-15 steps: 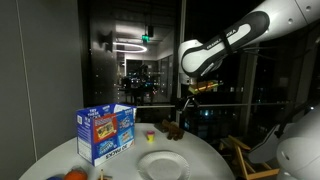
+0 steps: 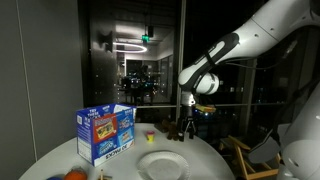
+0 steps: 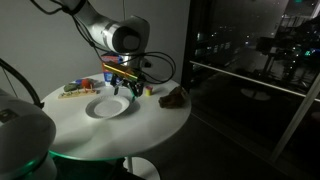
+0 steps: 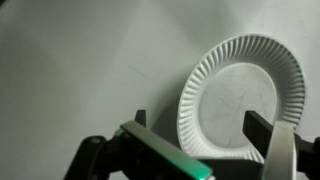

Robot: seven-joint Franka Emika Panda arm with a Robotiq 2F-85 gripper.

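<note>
A white paper plate with a fluted rim (image 4: 187, 112) lies on the table, empty; in the wrist view it fills the right side. My gripper is above it, its two dark fingertips wide apart with nothing between them. The first exterior view shows the gripper (image 2: 190, 132) hanging in the air behind and to the right of the plate (image 2: 163, 166). From the second exterior view, the arm reaches over the table beyond the plate (image 3: 107, 107).
A blue snack box (image 2: 105, 134) stands left of the plate. Behind lie a small yellow-and-pink item (image 2: 150, 136) and a brown object (image 3: 174, 98). Round reddish items (image 2: 76, 174) sit at the front left. The table's near side (image 3: 110, 145) is otherwise clear.
My arm has come down towards the table over the last second. The plate, box and other table items have stayed in place.
</note>
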